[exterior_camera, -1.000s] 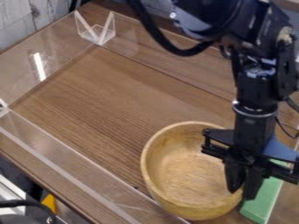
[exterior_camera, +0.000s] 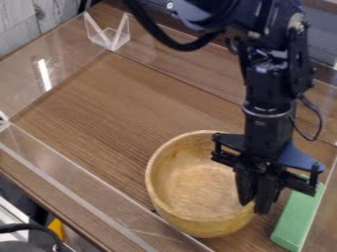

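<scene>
My black gripper is lowered at the right side of a yellow-tan round bowl, its fingers at the bowl's rim. It looks shut on that rim, though the fingertips are partly hidden in dark overlap. Beside the bowl, at the lower right, lies a flat green rectangular object, partly behind the gripper.
The wooden table is clear to the left and behind the bowl. A clear plastic piece stands at the back left. Clear edging runs along the left and front of the table.
The gripper and the bowl have both moved a little to the left and up in the view over the last second. The green object stays at the lower right.
</scene>
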